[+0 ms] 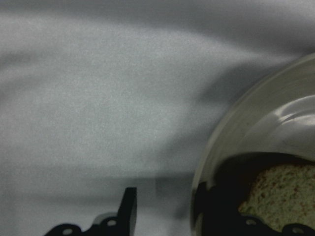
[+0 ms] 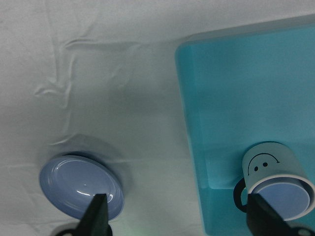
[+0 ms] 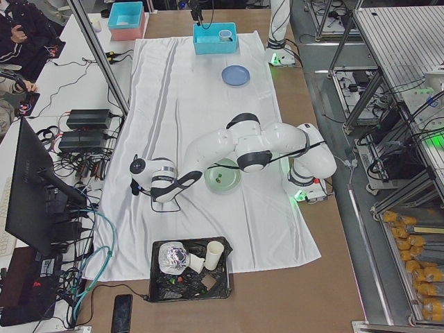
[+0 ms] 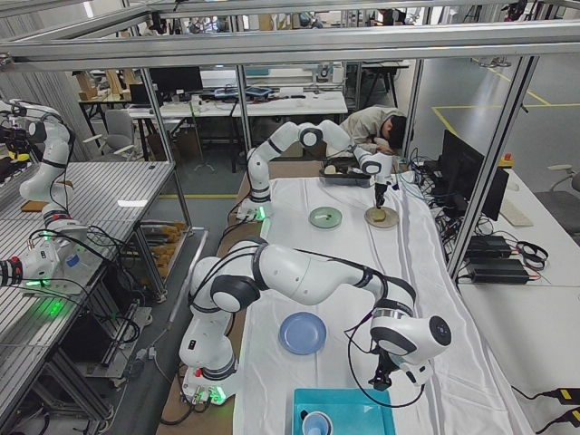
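A round dish point(image 4: 389, 221) with a piece of bread point(image 1: 275, 196) in it rests on the white cloth. My left gripper is low over its rim, fingers apart, one inside the dish. My right gripper hangs open above the cloth by a blue bin point(image 2: 246, 83), which holds a smiley mug point(image 2: 263, 162) standing upright in the right wrist view. A blue plate point(image 2: 81, 184) lies beside that bin.
A green plate point(image 4: 325, 217) sits mid-cloth under my left arm. A black tray point(image 3: 166, 291) with foil and cups stands at the near end. A monitor and cables line the table's side.
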